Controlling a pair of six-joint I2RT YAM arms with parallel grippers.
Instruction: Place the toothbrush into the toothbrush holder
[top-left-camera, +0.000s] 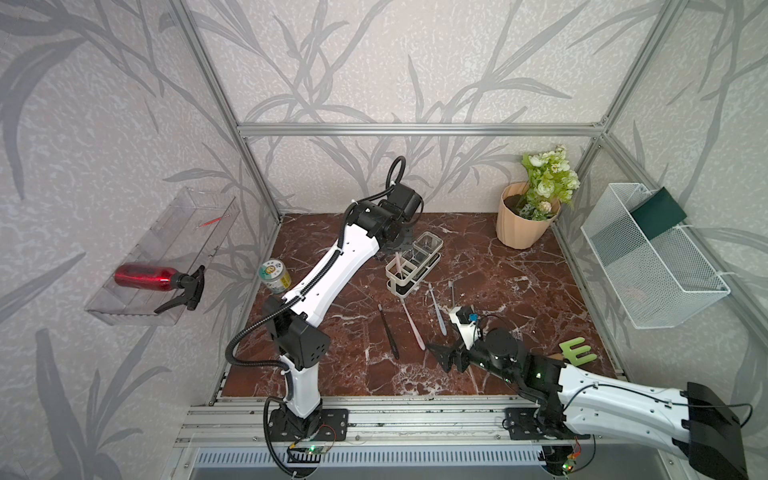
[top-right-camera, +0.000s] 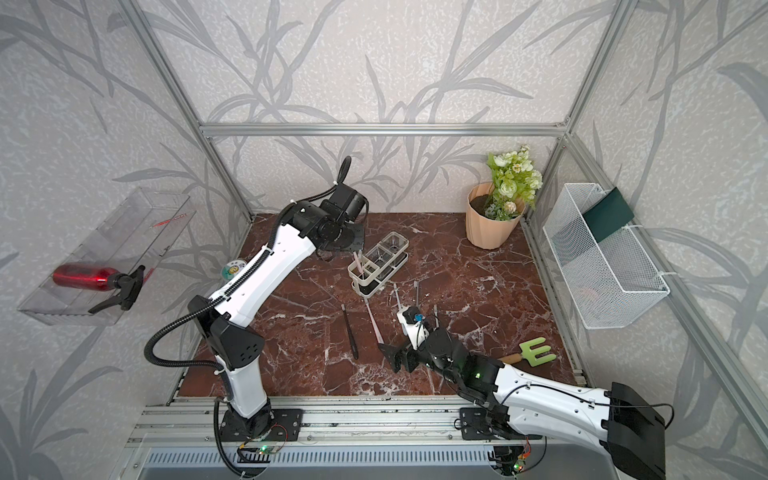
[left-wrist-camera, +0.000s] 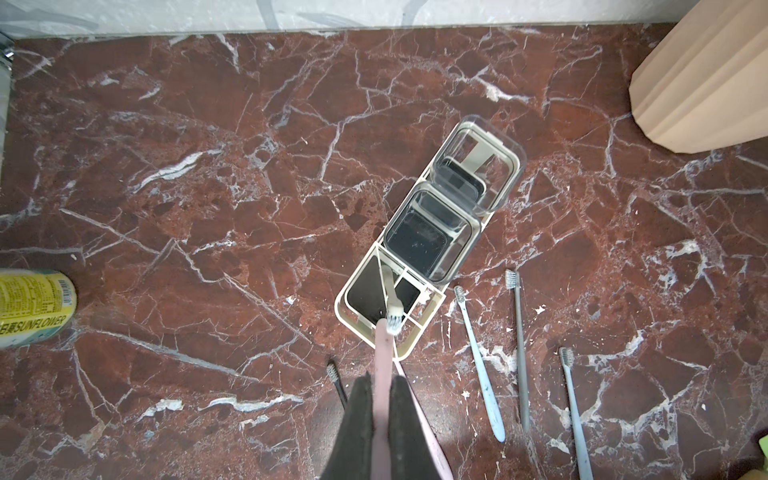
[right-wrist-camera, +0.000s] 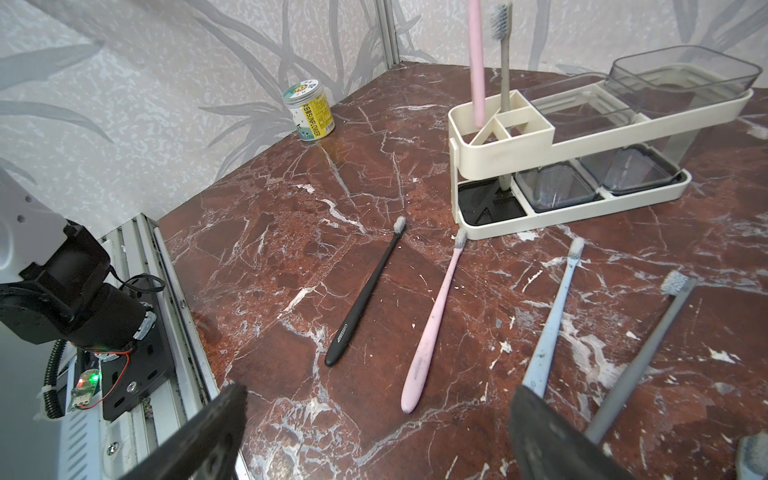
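A pink toothbrush (right-wrist-camera: 477, 64) hangs upright in my left gripper, which is shut on it. In the right wrist view, its lower handle end sits within the rim of a divided section of the beige toothbrush holder (right-wrist-camera: 512, 158); how deep it goes cannot be told. A grey toothbrush (right-wrist-camera: 505, 64) stands in that section beside it. My right gripper is open and empty, low over the near table. Before it lie a black toothbrush (right-wrist-camera: 364, 304), another pink toothbrush (right-wrist-camera: 432, 336), a light blue toothbrush (right-wrist-camera: 554, 320) and a grey-handled toothbrush (right-wrist-camera: 640, 368).
A planter with flowers (top-left-camera: 524, 216) stands at the back right, and a yellow can (top-left-camera: 274, 276) at the left. A green fork tool (top-left-camera: 576, 352) lies at the right front. Clear cups sit in the holder's far sections. The back left table is clear.
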